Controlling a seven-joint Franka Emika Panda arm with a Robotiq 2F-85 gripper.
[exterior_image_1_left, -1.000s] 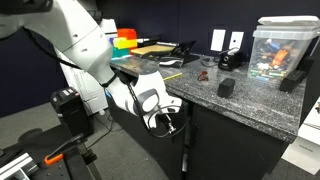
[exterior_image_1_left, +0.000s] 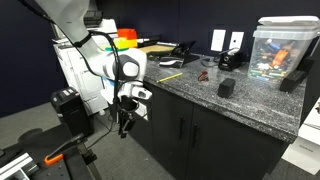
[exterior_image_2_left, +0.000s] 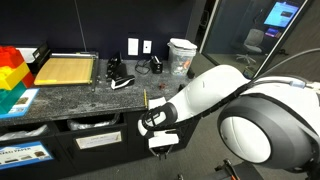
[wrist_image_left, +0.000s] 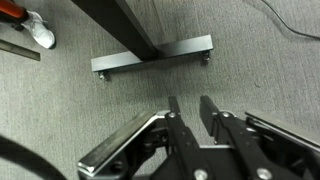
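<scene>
My gripper (exterior_image_1_left: 124, 122) hangs low beside the dark cabinet front (exterior_image_1_left: 200, 138), below the counter's edge. In the wrist view the gripper points at the grey carpet (wrist_image_left: 250, 90). A gap shows between its two dark fingertips, with nothing in it. The second exterior view has the gripper (exterior_image_2_left: 161, 152) in front of the cabinets, small and dark, its fingers hard to make out.
On the counter (exterior_image_1_left: 250, 107) lie a black block (exterior_image_1_left: 226, 88), a yellow marker (exterior_image_1_left: 170, 78) and a clear lidded bin (exterior_image_1_left: 278, 52). A black metal foot (wrist_image_left: 155, 56) stands on the carpet, a shoe (wrist_image_left: 40, 32) at upper left. Open carpet surrounds the fingertips.
In exterior view 1 the arm and gripper have swept left along the cabinet front, uncovering more of the dark doors. The counter's items have stayed put.
</scene>
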